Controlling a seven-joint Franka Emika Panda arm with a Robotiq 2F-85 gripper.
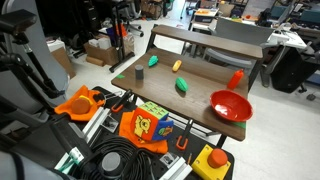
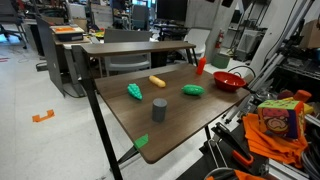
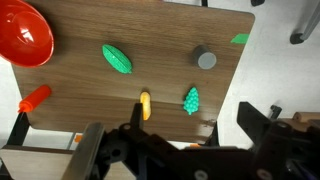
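Observation:
My gripper is open high above the table, its dark fingers wide apart at the bottom of the wrist view, with nothing held. On the brown table a red bowl lies near one end, with a red bottle-like item beside it. A green cucumber-like piece rests near the middle. Close to the far side are a yellow piece and a bumpy green piece. A grey cylinder stands upright near the other end.
A raised shelf runs along the table's far side. Off the near side are an orange cloth with a colourful toy cube on it, coiled black cables and a red button on a yellow box. Much of the tabletop between the pieces is bare.

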